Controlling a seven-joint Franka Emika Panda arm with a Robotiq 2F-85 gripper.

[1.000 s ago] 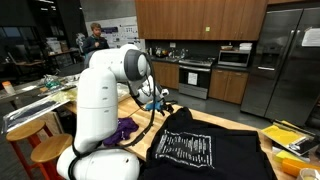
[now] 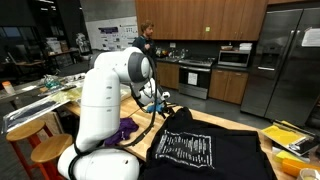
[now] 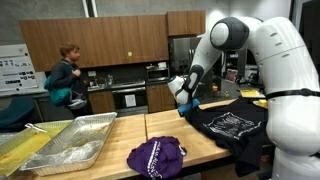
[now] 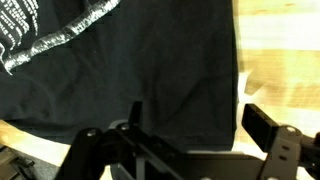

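A black cloth (image 2: 210,145) with white line markings lies spread over the wooden table. In the wrist view the cloth (image 4: 150,70) fills most of the picture, one of its edges running down the right side over bare wood. My gripper is open above the cloth, its two dark fingers wide apart with only cloth and wood visible below the gap. From exterior view 1 the gripper (image 2: 160,108) is near the cloth's far left corner. Whether the fingertips touch the cloth is hard to tell.
A purple cloth (image 3: 157,157) lies bunched on the table near the arm's base. Foil trays (image 3: 75,142) stand at the left in exterior view 2. Yellow packages (image 2: 285,135) sit beyond the cloth's far right. Bare wood (image 3: 125,130) is free between trays and cloth.
A person in the background has walked to the right. The arm and gripper stay in nearly the same place, and the black cloth looks unchanged.
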